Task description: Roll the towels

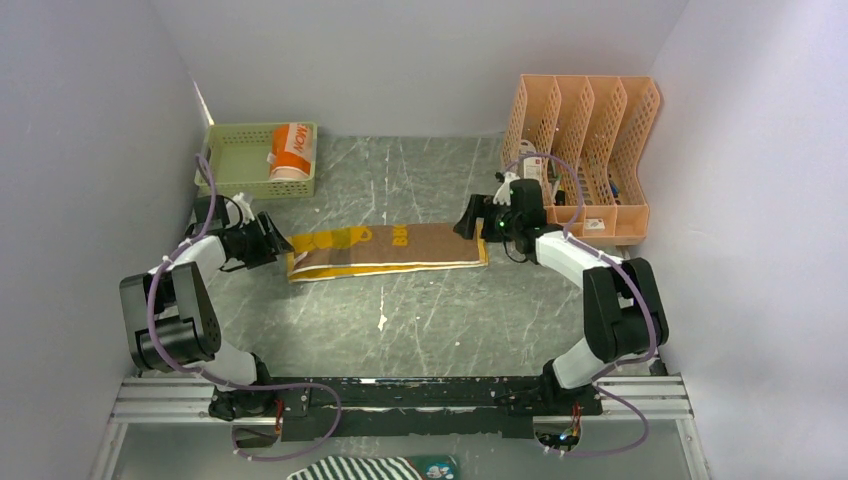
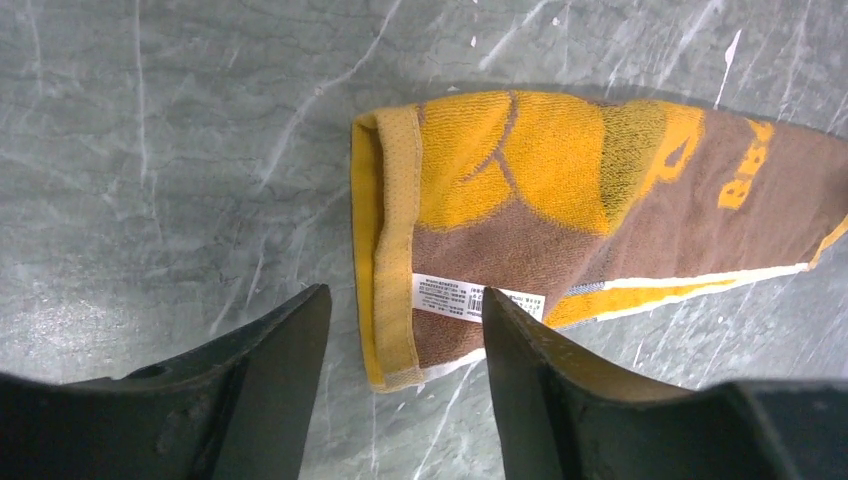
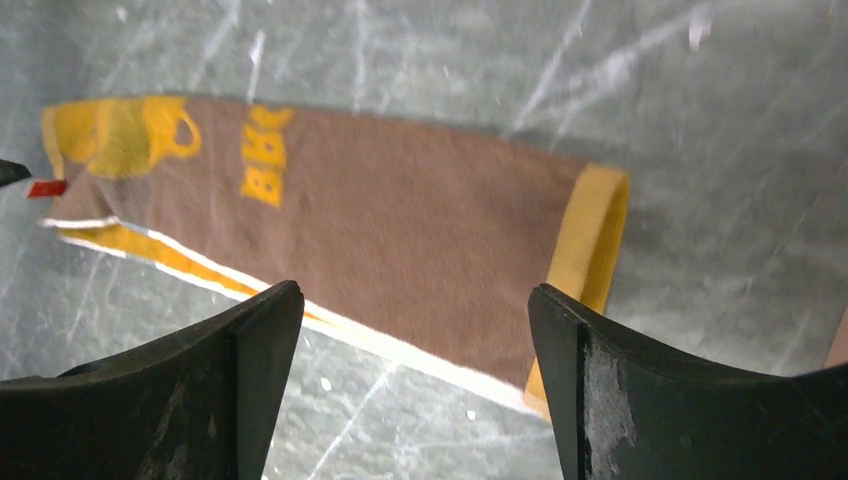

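Note:
A folded brown and yellow towel [image 1: 420, 245] lies as a long strip across the middle of the table, also seen in the left wrist view [image 2: 510, 180] and right wrist view [image 3: 420, 230]. My left gripper [image 1: 272, 238] is open above the towel's left end, where a white label [image 2: 450, 295] shows. My right gripper [image 1: 472, 218] is open over the towel's right end. Nothing is between either gripper's fingers.
A green basket [image 1: 230, 180] holding a rolled orange and white towel [image 1: 291, 152] stands at the back left. A peach organiser [image 1: 625, 215] stands at the back right. The table is clear in front of and behind the towel strip.

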